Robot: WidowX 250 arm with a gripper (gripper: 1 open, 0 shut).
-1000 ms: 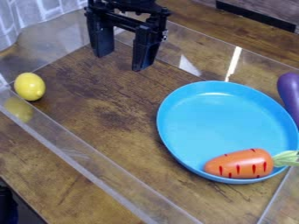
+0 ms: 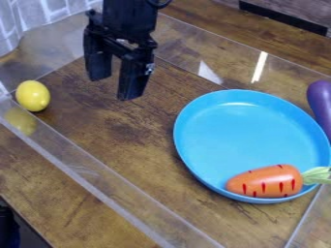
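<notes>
My black gripper (image 2: pixel 114 68) hangs over the wooden surface at upper left, fingers spread open with nothing between them. Left of it and lower lies a yellow lemon-like object (image 2: pixel 33 96). On the right, a blue plate (image 2: pixel 233 136) holds an orange toy carrot (image 2: pixel 265 181) with a pale green top near its front edge.
A purple object (image 2: pixel 319 107), partly out of frame, lies at the right edge. A clear plastic wall (image 2: pixel 104 199) runs along the left front. The middle, between gripper and plate, is bare wood (image 2: pixel 130 131).
The gripper has moved left and down in the view, toward the yellow object's side, and has turned somewhat. The objects on the surface have not moved.
</notes>
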